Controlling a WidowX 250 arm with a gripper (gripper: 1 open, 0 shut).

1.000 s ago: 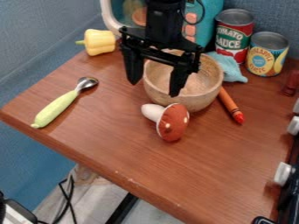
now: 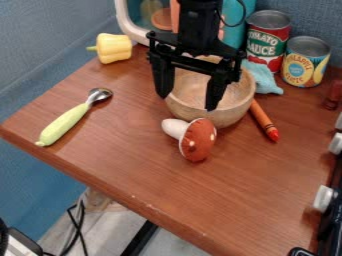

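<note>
The black gripper [image 2: 189, 88] is at the wooden bowl [image 2: 214, 112], its two fingers spread wide apart over the bowl, the near one's tip in front of the near rim; nothing clearly sits between them. A toy mushroom [image 2: 195, 142] with a red cap lies just in front of the bowl. An orange crayon [image 2: 263, 120] lies to the right of the bowl.
A yellow-handled scoop [image 2: 60, 124] lies at left, a yellow pepper toy [image 2: 111, 47] behind it. Two cans [image 2: 306, 64], a blue cloth [image 2: 263, 80] and a teal container stand at the back. Black equipment lines the right edge. The front table is clear.
Over the last second the gripper has shifted slightly to the right. The objects on the table look unmoved.
</note>
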